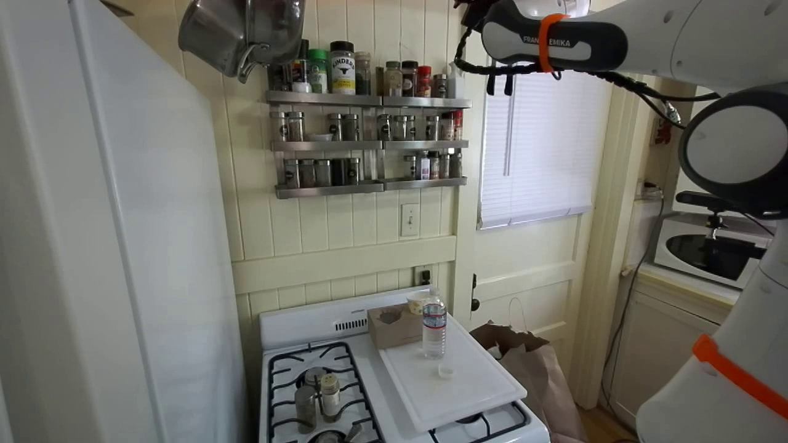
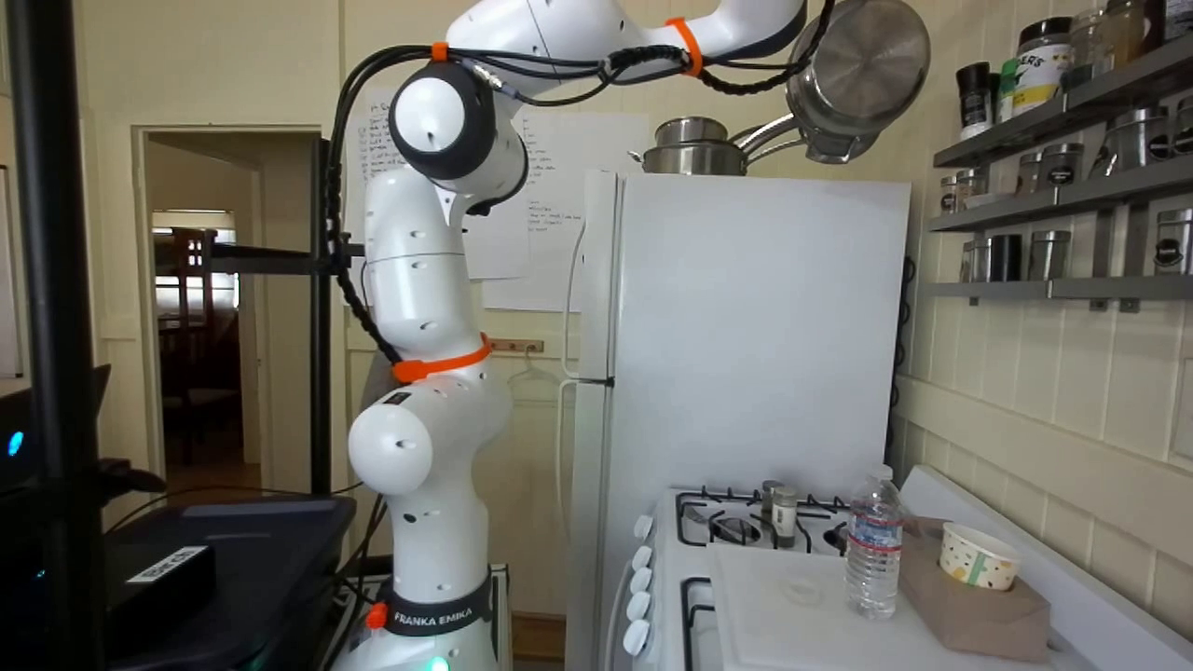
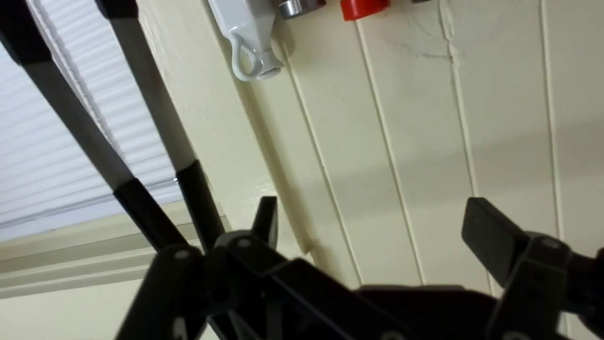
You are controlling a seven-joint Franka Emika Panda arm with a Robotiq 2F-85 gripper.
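Observation:
In the wrist view my gripper is open, its two dark fingers wide apart and only cream wall panelling visible between them. The hand is high up near the right end of the spice shelves, mostly cut off by the top of exterior view 1. A white object with a loop (image 3: pixel 252 39) and a red cap (image 3: pixel 364 8) show at the top of the wrist view, clear of the fingers. Down on the stove, a clear water bottle (image 1: pixel 434 332) stands upright on a white board (image 1: pixel 473 373), beside a small pale ring-like item (image 1: pixel 445 371).
Two long dark bars (image 3: pixel 85 113) cross the wrist view's left side before the window blind (image 1: pixel 539 147). Metal pans (image 2: pixel 861 67) hang high near the fridge (image 2: pixel 761 335). A brown box (image 2: pixel 973 604) carries a paper cup (image 2: pixel 979 555). Shakers (image 1: pixel 330 395) stand on the burners.

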